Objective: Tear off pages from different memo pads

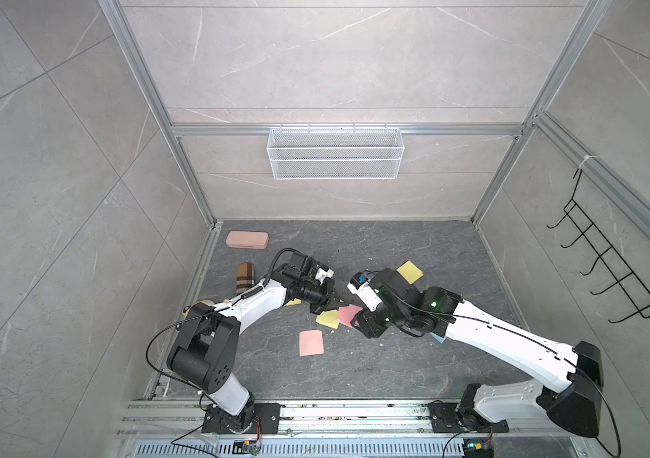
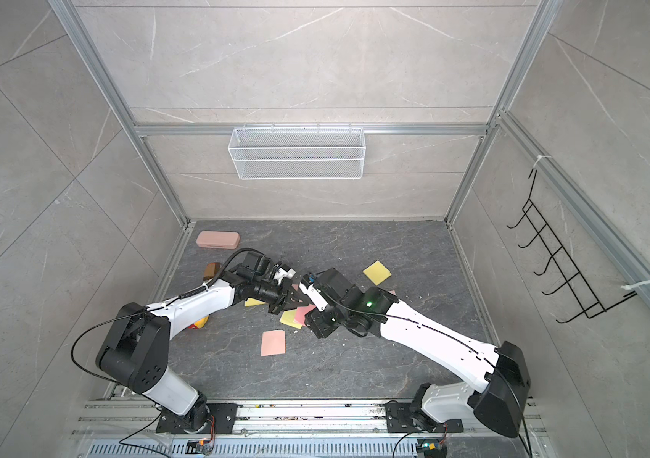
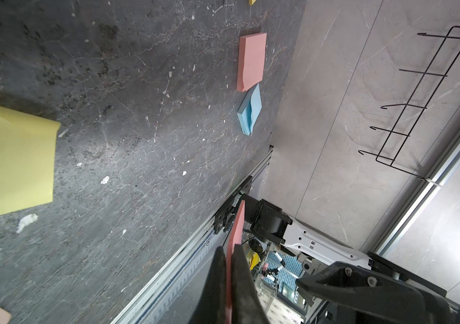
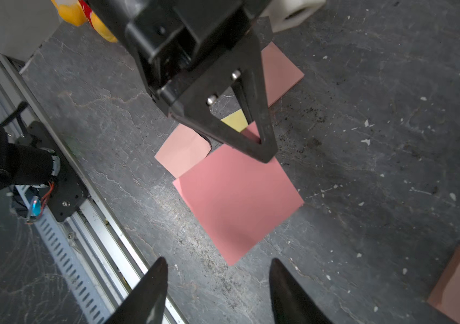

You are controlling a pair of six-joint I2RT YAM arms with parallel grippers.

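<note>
A pink page (image 4: 240,199) hangs above the table, its near corner pinched by my left gripper, which is shut on it. Seen edge-on, the page (image 3: 237,232) stands as a thin strip in the left wrist view. My right gripper is open, its fingertips on either side of the page's lower corner without visibly gripping it. On the table lie a pale pink pad (image 1: 311,342), a yellow one (image 1: 328,318) and another yellow one (image 1: 409,271) behind the right arm. The left wrist view also has a pink pad (image 3: 252,59) beside a blue pad (image 3: 249,110).
A pink case (image 1: 247,239) lies at the back left, with a brown plaid object (image 1: 245,278) in front of it. The white wire basket (image 1: 335,154) hangs on the back wall and a black hook rack (image 1: 607,248) on the right. The front middle of the table has the pale pink pad on it.
</note>
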